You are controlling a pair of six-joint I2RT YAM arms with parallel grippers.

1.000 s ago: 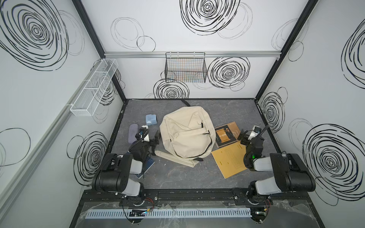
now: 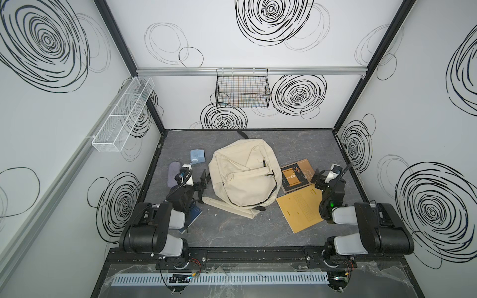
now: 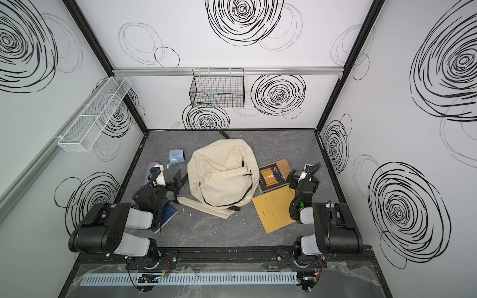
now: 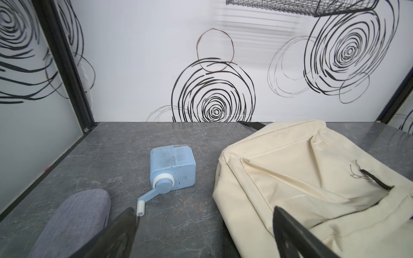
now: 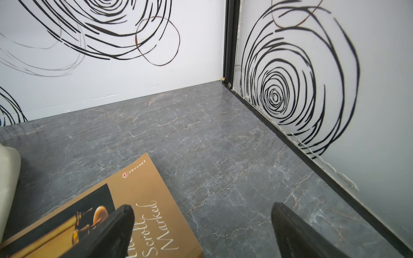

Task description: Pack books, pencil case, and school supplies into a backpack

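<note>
A cream backpack (image 2: 243,171) lies flat mid-table. To its right are a brown-and-black book (image 2: 296,175) and a yellow folder (image 2: 300,207), the folder partly under the right arm. A grey case (image 4: 75,223) and a light blue pencil sharpener with a crank (image 4: 173,165) sit left of the bag. Partly covered by the left arm is a dark blue book (image 3: 166,216). Between the grey case and the bag, my left gripper stands open and empty. My right gripper, also open and empty, hovers by the brown book's right edge.
A black wire basket (image 2: 243,92) hangs on the back wall, and a white wire rack (image 2: 123,116) on the left wall. Bare tabletop (image 5: 223,150) stretches behind the right gripper. One pale strap (image 2: 229,207) trails from the bag's front left.
Both arms have shifted very slightly, the left gripper a touch upward. The backpack and the other objects lie where they were.
</note>
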